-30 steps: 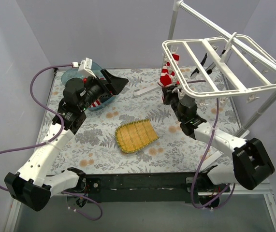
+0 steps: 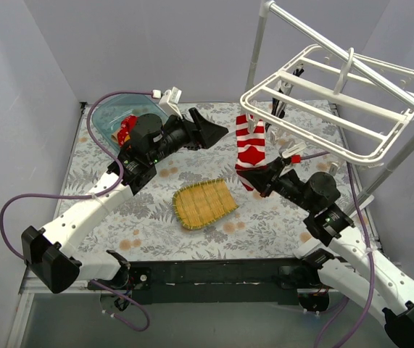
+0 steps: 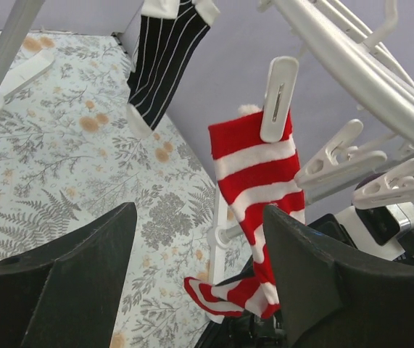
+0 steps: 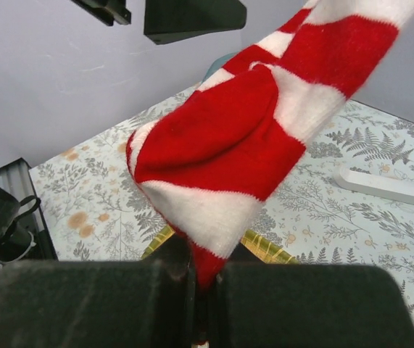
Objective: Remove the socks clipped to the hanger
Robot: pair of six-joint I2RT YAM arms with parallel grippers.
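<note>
A red-and-white striped sock hangs from a clip at the left front of the white hanger. My right gripper is shut on the lower part of this sock, whose cloth stretches up from between the fingers. To the left of the sock, my left gripper stands part open with nothing between its fingers; in the left wrist view the sock lies beyond the right finger. A black sock with white stripes hangs farther along the hanger.
A blue translucent basin holding something red stands at the back left, partly behind my left arm. A woven yellow mat lies mid-table. The hanger's metal stand rises at the back. Patterned table surface around the mat is free.
My left gripper has moved right, toward the striped sock. My right gripper has come forward with the sock's lower end, and the hanger has tilted and swung along.
</note>
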